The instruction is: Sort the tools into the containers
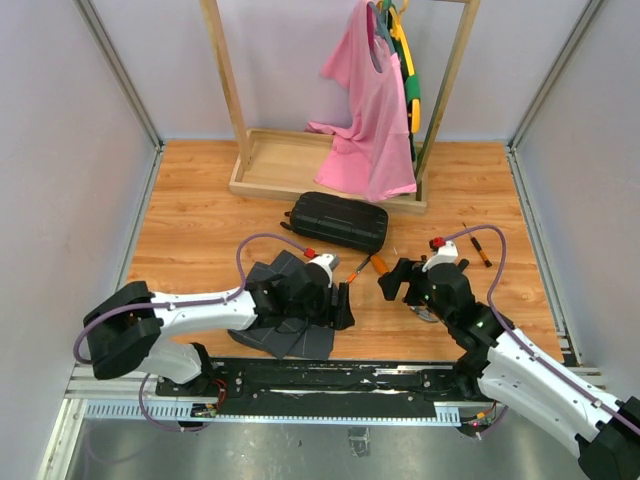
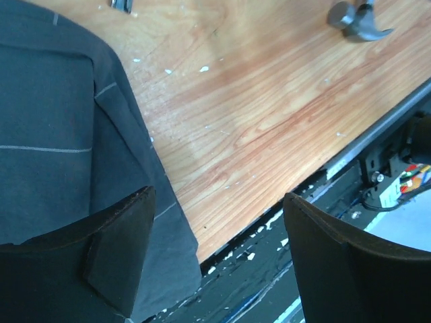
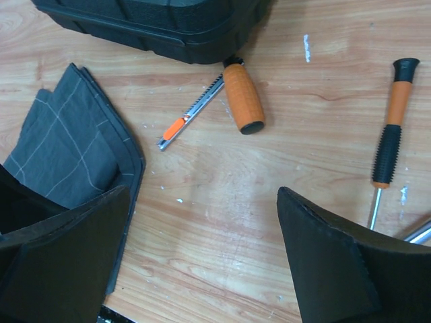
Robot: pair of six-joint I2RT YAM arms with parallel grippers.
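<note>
A black case (image 1: pixel 335 220) lies at the middle. An orange-and-silver utility knife (image 3: pixel 174 128), an orange wooden handle (image 3: pixel 242 99) partly against the case and a screwdriver (image 3: pixel 394 121) lie on the table. A hammer (image 2: pixel 360 27) is at the top right of the left wrist view. My left gripper (image 1: pixel 330 312) is low over the front edge of dark folded cloth (image 2: pixel 47 148), open and empty. My right gripper (image 1: pixel 397 275) stands open above the table near the orange handle, nothing between its fingers.
A wooden rack (image 1: pixel 245 170) with hanging pink (image 1: pixel 365 150) and green clothes stands at the back. The table's left side (image 1: pixel 185 220) is clear. A metal rail and black strip run along the front edge.
</note>
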